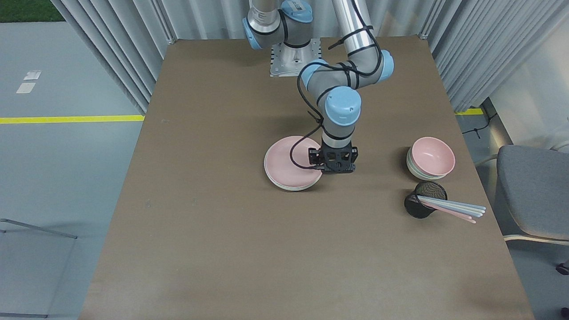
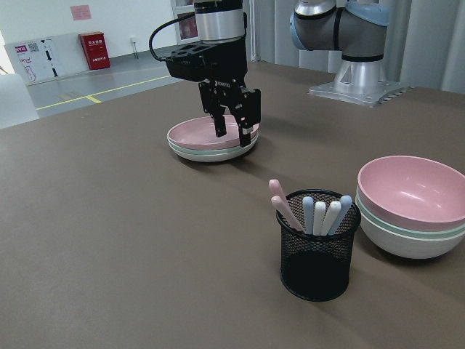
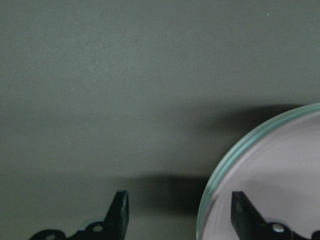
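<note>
My gripper [image 1: 333,162] is low over the right edge of a stack of plates [image 1: 285,162], pink on top of paler ones. In the left view the gripper [image 2: 232,131] hangs at the near side of the stack [image 2: 193,142]. In the wrist view its two fingertips [image 3: 240,200] are apart, open, one over the pink plate [image 3: 280,165] and the other over bare table outside the rim. Nothing shows held between them.
Stacked bowls [image 1: 432,156], pink on top, stand at the right. Just in front of them is a black mesh cup [image 2: 316,269] with several pink, blue and white chopsticks. The front and left of the table are clear.
</note>
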